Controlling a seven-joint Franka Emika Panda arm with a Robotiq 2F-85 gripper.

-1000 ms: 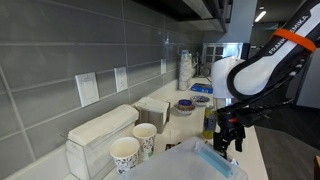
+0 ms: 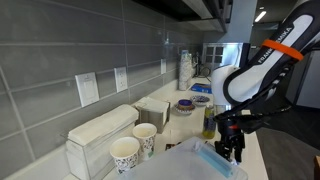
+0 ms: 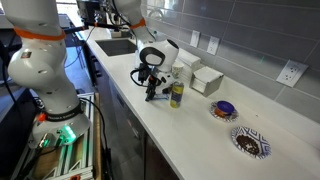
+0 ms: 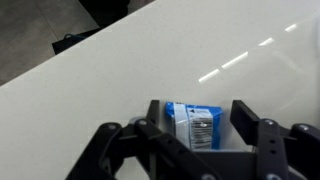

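A small blue-and-white packet or box [image 4: 195, 127] with printed text lies on the pale counter. In the wrist view it sits between the two fingertips of my gripper, one on each side. The fingers are part open, with narrow gaps visible beside the packet. Exterior view 1 has the gripper [image 2: 232, 153] low over the counter's right side, beside a clear plastic bin [image 2: 180, 162] with a light-blue edge. From exterior view 2 the gripper [image 3: 152, 95] is down near the counter's front edge; the packet cannot be made out there.
Close by stands a yellowish bottle [image 3: 176, 95]. Two patterned paper cups [image 2: 125, 152] and a long white box [image 2: 100, 138] line the wall. A purple-rimmed bowl [image 3: 222, 108] and a dark patterned plate [image 3: 250, 142] lie farther along. The counter's near middle is clear.
In exterior view 1 the arm has shifted slightly to the left and down, and the fingers look lower. The bin, cups and bottle have stayed in place.
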